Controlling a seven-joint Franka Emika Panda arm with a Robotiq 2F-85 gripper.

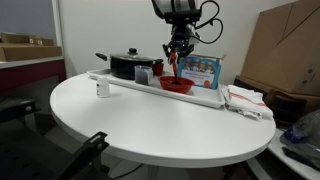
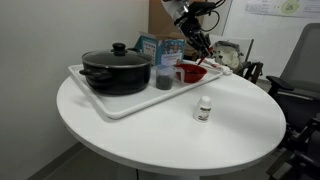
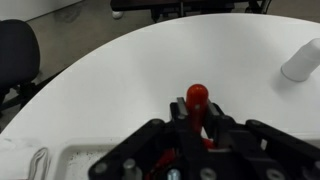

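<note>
My gripper (image 1: 174,58) is shut on a red stick-like utensil (image 3: 197,96), whose rounded red end pokes out between the fingers in the wrist view. Beneath it sits a red bowl (image 1: 177,85) on the white tray (image 1: 208,97). The utensil's lower part reaches down toward the bowl in exterior view 1; whether it touches the bottom cannot be told. In exterior view 2 the red bowl (image 2: 189,73) is partly covered by a clear cup in front.
On the same tray stand a black lidded pot (image 2: 117,69) and a clear cup holding something dark (image 2: 165,78). A white bottle (image 2: 203,108) is on the table. A box (image 1: 200,71) stands behind; a white towel (image 1: 247,101) lies at the right. The table's front is clear.
</note>
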